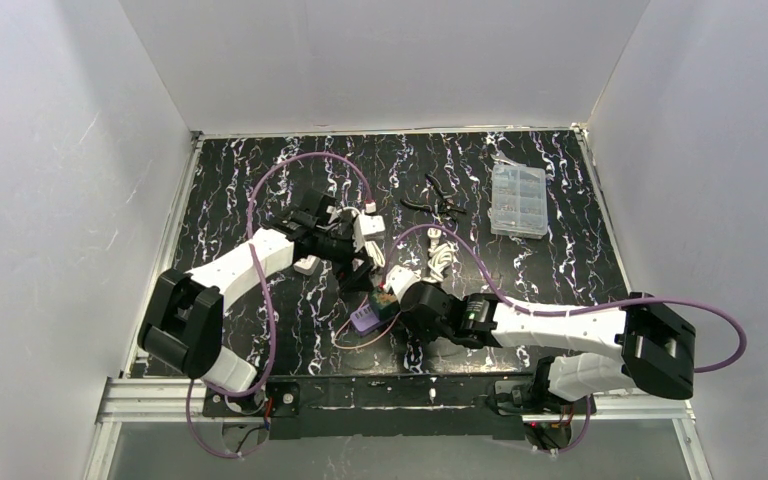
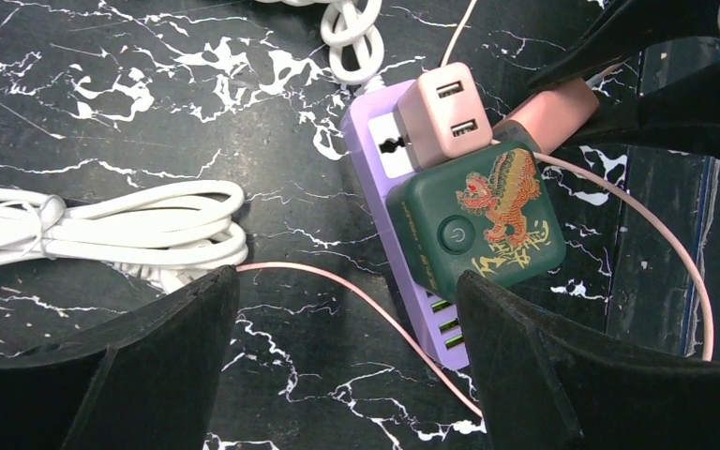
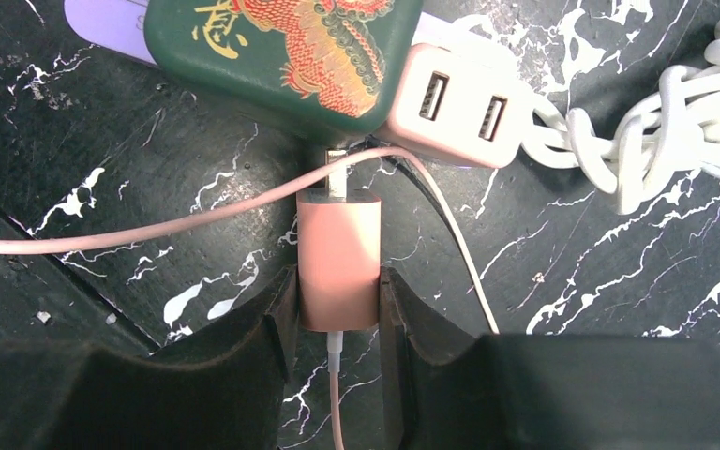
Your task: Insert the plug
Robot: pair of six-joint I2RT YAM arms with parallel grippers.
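A purple power strip (image 2: 382, 194) lies on the marble surface, carrying a green charger with a dragon print (image 2: 475, 224) and a pink twin-USB block (image 2: 445, 111). My right gripper is shut on a pink plug body (image 3: 338, 258), whose pale connector points at the green charger's side, its tip at or under that edge; whether it is inserted I cannot tell. A pink cable crosses over the connector. My left gripper hangs above the strip's left part with fingers apart, nothing between them.
Coiled white cables (image 2: 141, 230) lie beside the strip. Black pliers (image 1: 436, 205) and a clear compartment box (image 1: 518, 200) are toward the back right. The front table edge is close to the right gripper.
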